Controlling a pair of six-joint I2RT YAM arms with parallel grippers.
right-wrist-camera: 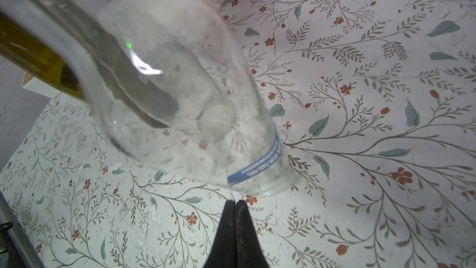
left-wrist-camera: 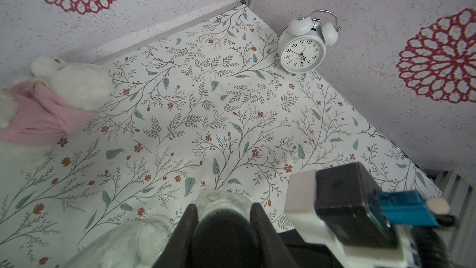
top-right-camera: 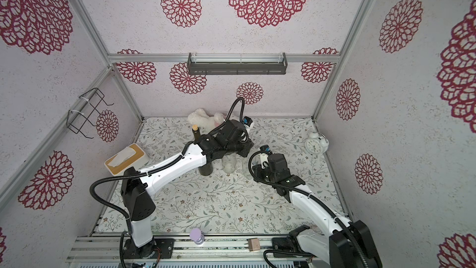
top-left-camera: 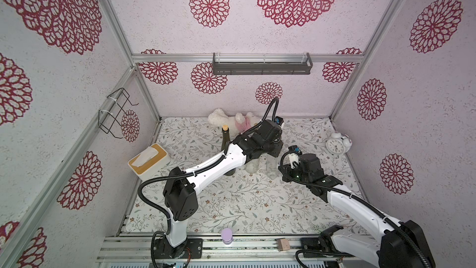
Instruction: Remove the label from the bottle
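The clear bottle (right-wrist-camera: 198,79) stands mid-table, partly hidden by my arms in the top views. Around its base runs a blue label strip with white print (right-wrist-camera: 257,166). In the left wrist view, my left gripper has its fingers on both sides of the bottle's black cap (left-wrist-camera: 225,240), with clear bottle showing beyond. My right gripper is shut, its fingertips pressed together on the loose end of the label. The label's near end runs down into those tips, held between the fingers.
A clear glass vessel (top-left-camera: 252,166) and a dark corked bottle (top-left-camera: 226,136) stand left of the clear bottle. A plush toy (top-left-camera: 223,118) lies behind. The alarm clock (top-left-camera: 338,144) is back right, a tissue box (top-left-camera: 148,161) far left. The front table is clear.
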